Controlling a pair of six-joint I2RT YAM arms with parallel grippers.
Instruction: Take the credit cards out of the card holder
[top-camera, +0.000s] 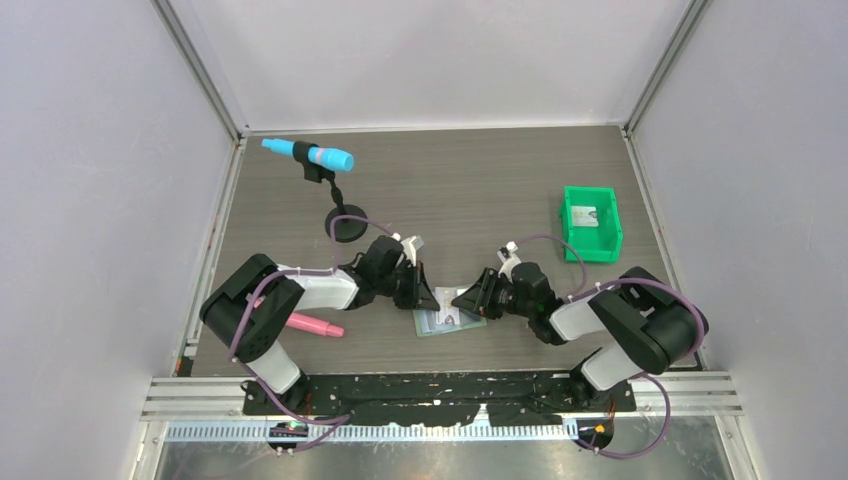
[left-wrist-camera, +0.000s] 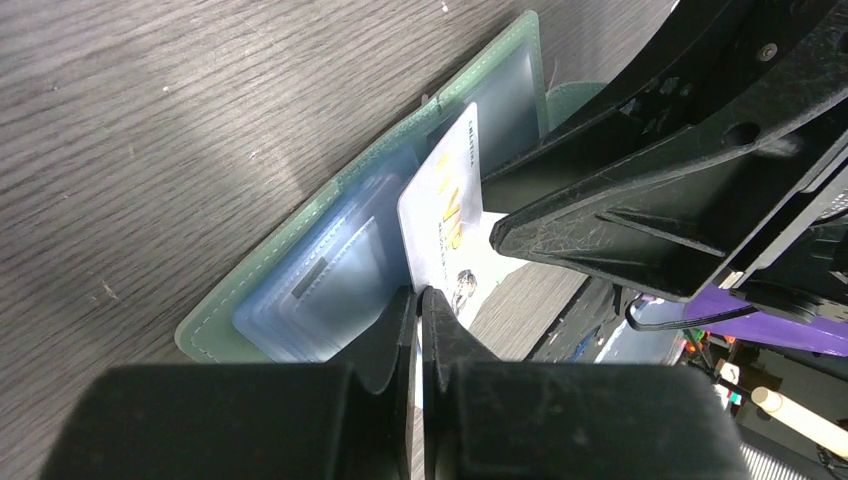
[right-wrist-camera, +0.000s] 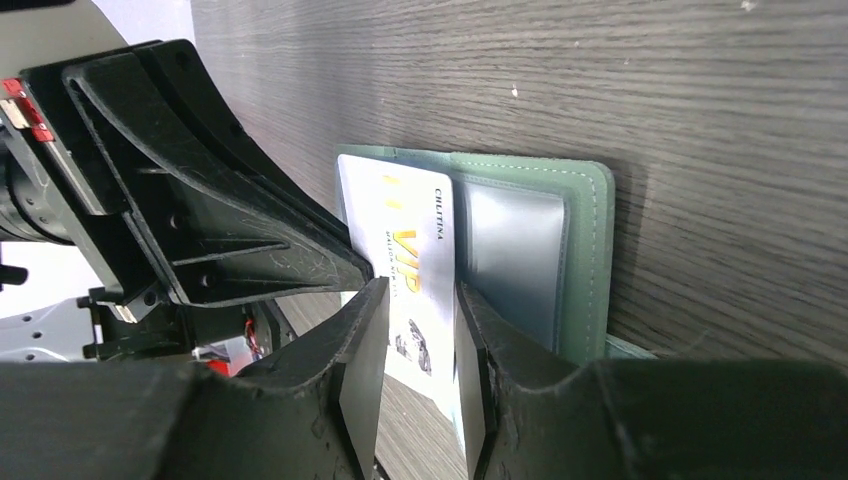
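A green-edged card holder (top-camera: 430, 328) with clear sleeves (left-wrist-camera: 330, 280) lies on the table between the grippers. A white VIP card (left-wrist-camera: 440, 205) stands out from its sleeves at the center. My left gripper is shut, its tips against the card's face or edge; whether anything is between them is unclear. My right gripper is part open at the same card, one finger on either side of its long edge in the right wrist view. Whether it grips the card cannot be told.
A green bin (top-camera: 597, 240) with a card inside stands at right. A blue cylinder (top-camera: 330, 158) on a black stand is at back left, and a pink cylinder (top-camera: 315, 325) lies under the left arm. The back middle is clear.
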